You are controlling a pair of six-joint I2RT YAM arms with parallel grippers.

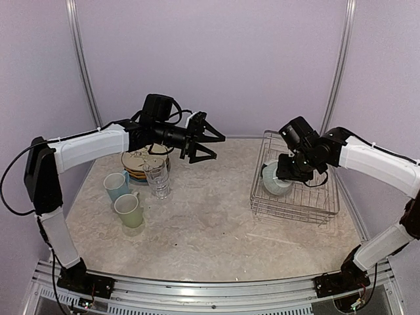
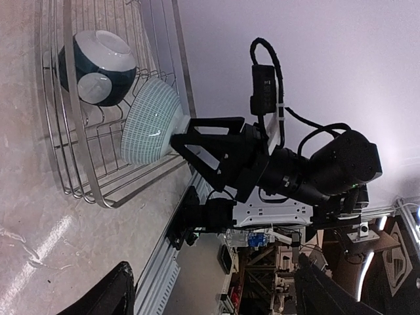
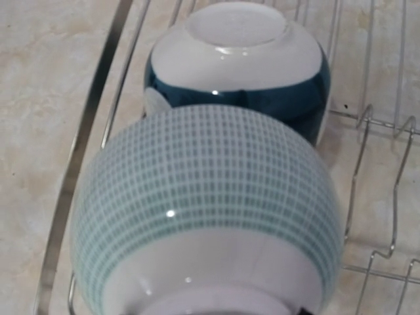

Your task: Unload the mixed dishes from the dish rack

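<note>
In the left wrist view, a pale green checked bowl point(image 2: 149, 125) leans on its side in the wire dish rack point(image 2: 92, 177). A dark teal and white cup point(image 2: 108, 62) lies beside it. My right gripper point(image 1: 283, 172) is at the bowl's foot; the right wrist view shows the bowl point(image 3: 210, 177) close up, the cup point(image 3: 239, 72) behind it. Its fingers are mostly hidden there, so its hold cannot be made out. My left gripper point(image 1: 213, 146) hangs open and empty above the table's middle back, left of the rack.
Stacked plates point(image 1: 134, 161), a clear glass point(image 1: 157, 180), a blue mug point(image 1: 117, 186) and a green mug point(image 1: 129, 210) stand at the left of the table. The middle and front of the table point(image 1: 197, 230) are clear. The rack's right part looks empty.
</note>
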